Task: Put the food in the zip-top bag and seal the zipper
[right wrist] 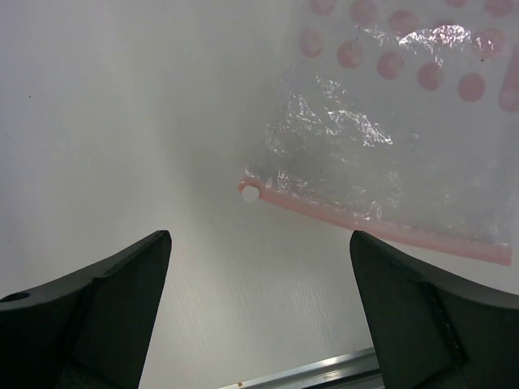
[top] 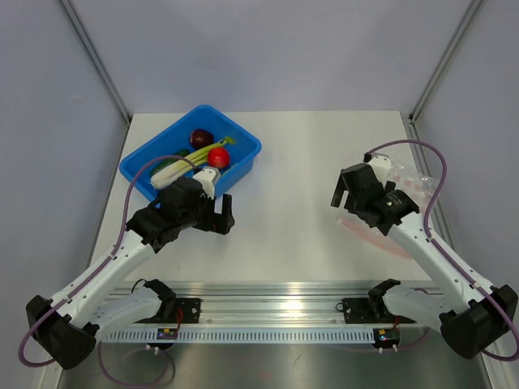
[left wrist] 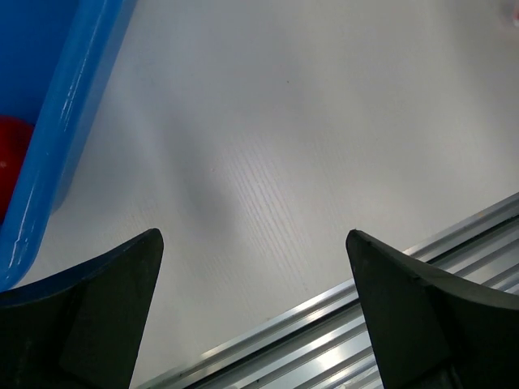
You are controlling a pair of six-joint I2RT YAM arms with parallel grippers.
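A clear zip top bag (right wrist: 340,138) with pink dots lies flat on the table's right side. Its pink zipper strip (right wrist: 389,231) runs along the near edge, with a white slider (right wrist: 250,194) at the left end. Above the bag's left part hovers my right gripper (top: 343,197), open and empty. The food sits in a blue bin (top: 246,166) at the back left: a red round item (top: 218,157), a dark purple one (top: 202,138), a long pale green stalk (top: 188,164) and a dark green piece, partly hidden by my left arm. My left gripper (top: 224,215) is open beside the bin's front right corner, holding nothing.
Bare white table (top: 284,194) stretches between the bin and the bag. A metal rail (top: 276,292) borders the front edge, and grey walls enclose the sides and back.
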